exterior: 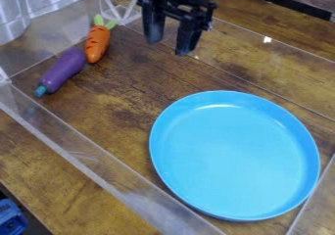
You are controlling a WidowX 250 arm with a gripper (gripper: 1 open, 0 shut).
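Observation:
My gripper (pixel 170 33) hangs over the wooden table at the top centre, dark, with two fingers spread apart and nothing visible between them. To its left lie an orange carrot (pixel 97 43) and, lower, a purple eggplant-like vegetable (pixel 63 70). A large round blue plate (pixel 233 156) fills the lower right, well below the gripper in view.
Clear plastic walls (pixel 78 156) run along the left and bottom edges of the work area. A small blue object (pixel 8 217) sits outside at the lower left corner. The table's middle and upper right are bare.

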